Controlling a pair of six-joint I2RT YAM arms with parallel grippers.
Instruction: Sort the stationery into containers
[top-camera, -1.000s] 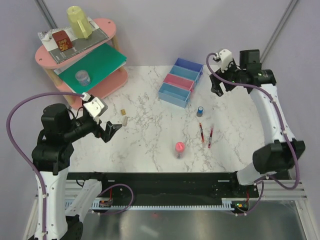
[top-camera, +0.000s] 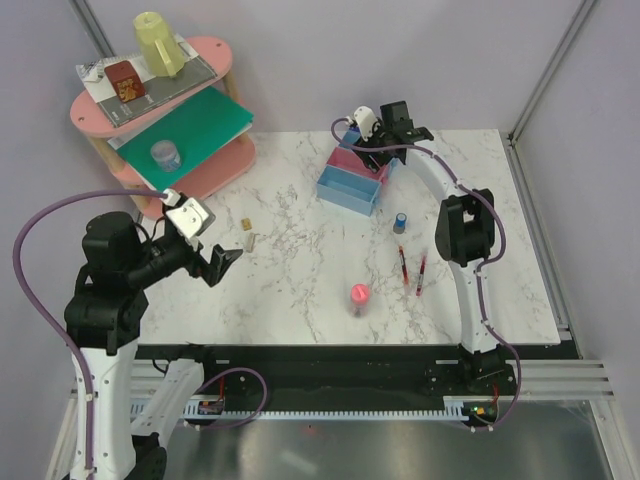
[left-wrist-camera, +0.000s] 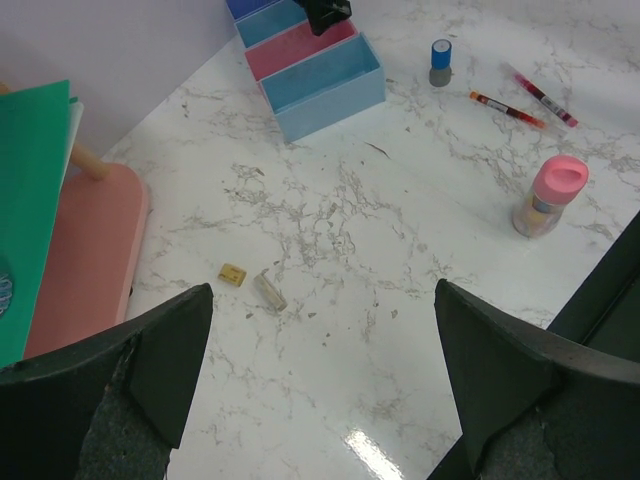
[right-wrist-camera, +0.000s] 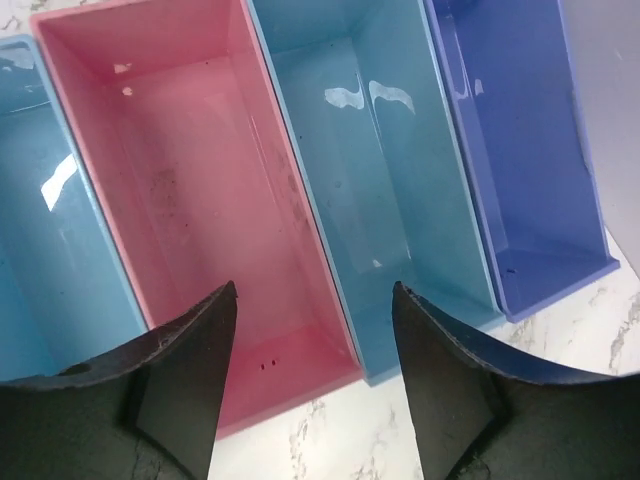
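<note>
A row of open boxes stands at the back: a light blue box (top-camera: 348, 188), a pink box (right-wrist-camera: 205, 170), another light blue one (right-wrist-camera: 370, 160) and a dark blue one (right-wrist-camera: 535, 120). My right gripper hangs over the pink and second light blue boxes, its fingers parted and nothing between them. Inside, those boxes look empty. The left gripper (top-camera: 216, 266) is open and empty above the table's left side. Below it lie a small yellow block (left-wrist-camera: 232, 274) and a pale stick (left-wrist-camera: 270, 291). Two slim pens (top-camera: 403, 265) (top-camera: 421, 276) rest on the right.
A blue-capped bottle (left-wrist-camera: 440, 62) stands near the boxes, and a pink-topped jar (left-wrist-camera: 550, 195) nearer the front edge. At the back left, a pink shelf (top-camera: 212, 178) carries a cup, a green folder and other items. Mid-table is bare.
My right gripper has swung left from the table's right side to above the boxes and now hides part of them. The left arm has barely moved; objects on the table are where they were.
</note>
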